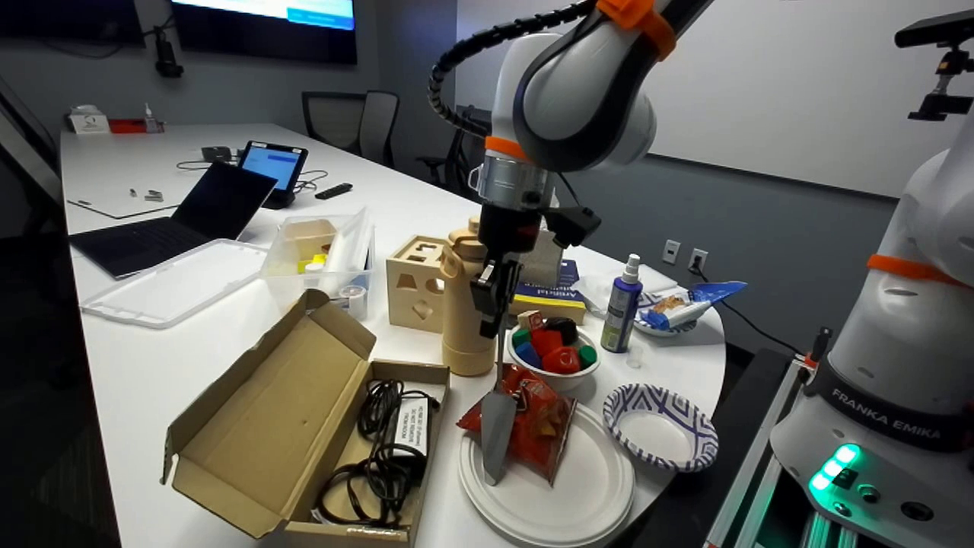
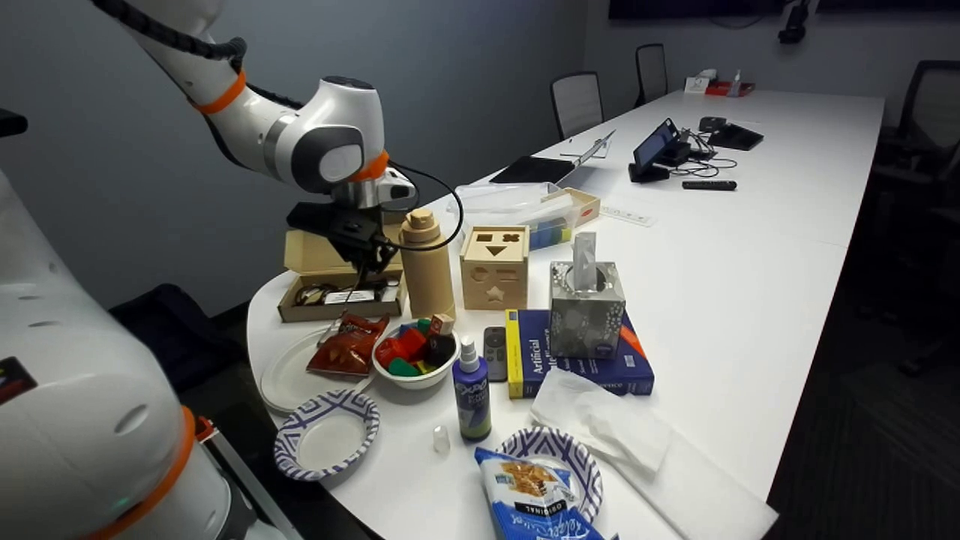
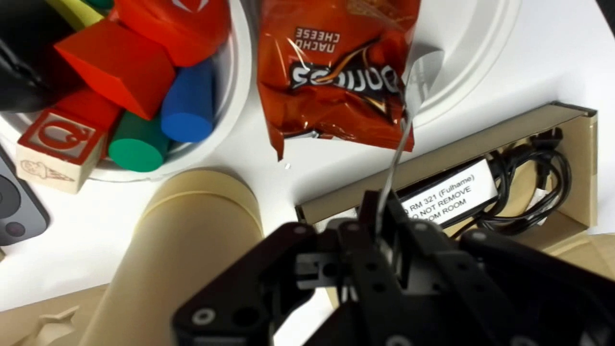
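My gripper is shut on the thin handle of a metal spatula, whose blade (image 1: pixel 497 437) points down in front of the chip bag. A red Doritos bag (image 3: pixel 340 75) leans across the white plate (image 1: pixel 593 493). In the wrist view the spatula (image 3: pixel 400 144) runs from between my fingers up to the bag's right edge. Whether its blade touches the plate or bag, I cannot tell. From the second exterior view, the gripper (image 2: pixel 364 261) hangs above and behind the red bag (image 2: pixel 349 345).
A tan bottle (image 1: pixel 468 320) stands close behind the gripper. Beside the bag is a bowl of colored blocks (image 2: pixel 415 379). An open cardboard box (image 1: pixel 365 370) with cables lies left of the plate; a patterned empty bowl (image 1: pixel 662 428) sits to its right.
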